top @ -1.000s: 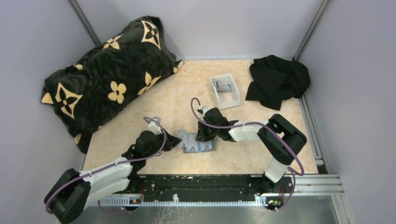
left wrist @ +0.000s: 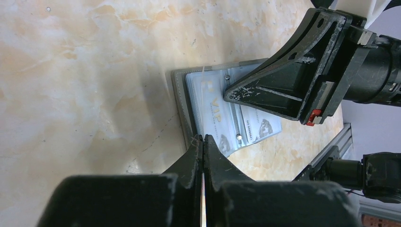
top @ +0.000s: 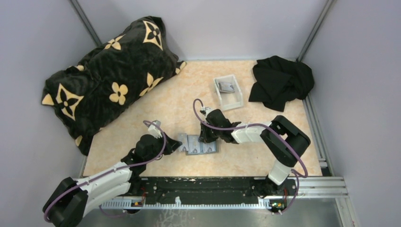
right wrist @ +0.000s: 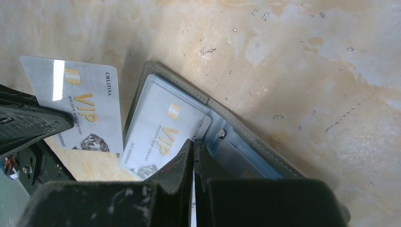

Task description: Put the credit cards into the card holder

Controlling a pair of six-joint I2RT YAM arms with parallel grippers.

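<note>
In the top view, a silvery credit card point(top: 183, 142) juts from my left gripper point(top: 179, 144), just left of the card holder point(top: 202, 153). The right wrist view shows this VIP card point(right wrist: 97, 116) face on, pinched between the shut fingers; from the left wrist it is nearly edge-on. The grey-edged holder point(left wrist: 179, 94) lies flat with clear pockets, and another VIP card point(right wrist: 158, 120) shows in its left one. My right gripper is shut with its tips on the holder near that pocket's inner edge; whether they pinch any plastic cannot be told.
Behind the right arm stands a white tray point(top: 238, 101) with cards point(top: 226, 87) inside. A dark patterned cushion point(top: 113, 78) fills the back left, and black cloth point(top: 283, 80) lies at the back right. Bare table surrounds the holder at front and back.
My left gripper, with the card, has shifted slightly to the left, away from the holder's middle. The right arm and the holder look unmoved.
</note>
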